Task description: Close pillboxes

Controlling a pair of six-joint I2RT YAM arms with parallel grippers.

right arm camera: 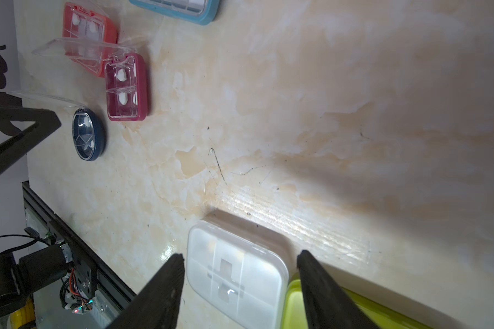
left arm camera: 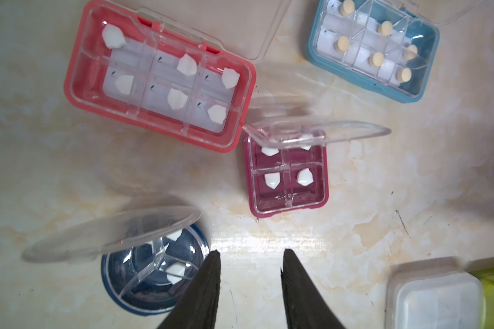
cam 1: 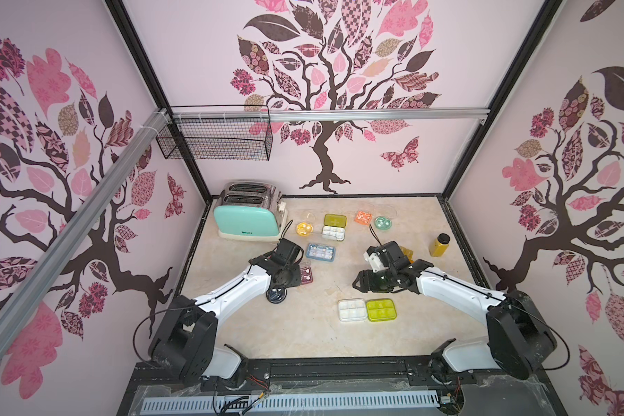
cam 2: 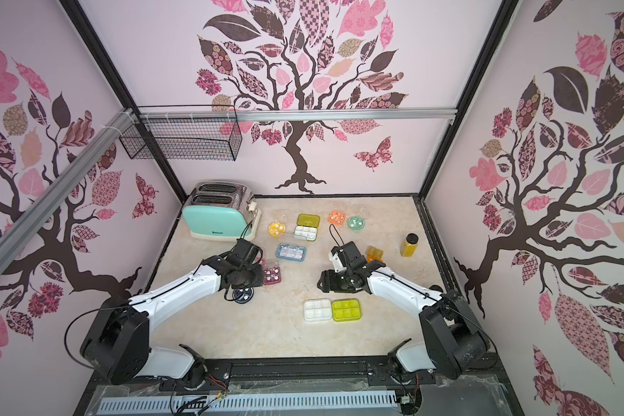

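Observation:
My left gripper hangs over the left of the table, its fingers parted around bare air. Below it in the left wrist view are a maroon pillbox [left arm camera: 288, 181] and a round dark blue pillbox [left arm camera: 156, 274], both with clear lids standing up. A red pillbox [left arm camera: 159, 76] and a blue pillbox [left arm camera: 373, 49], lids folded back, hold tablets. My right gripper is open above a pillbox with a white half [right arm camera: 236, 274] and a lime green half [right arm camera: 348, 307], which lie flat side by side. The right fingers hold nothing.
At the back stand yellow [cam 1: 304, 228], olive-and-white [cam 1: 333, 232], orange [cam 1: 362, 217] and teal [cam 1: 382, 222] pillboxes. A toaster [cam 1: 246, 220] fills the back left, a yellow bottle [cam 1: 439, 246] the right. The front of the table is clear except for the white-and-lime-green pillbox and the round dark blue one.

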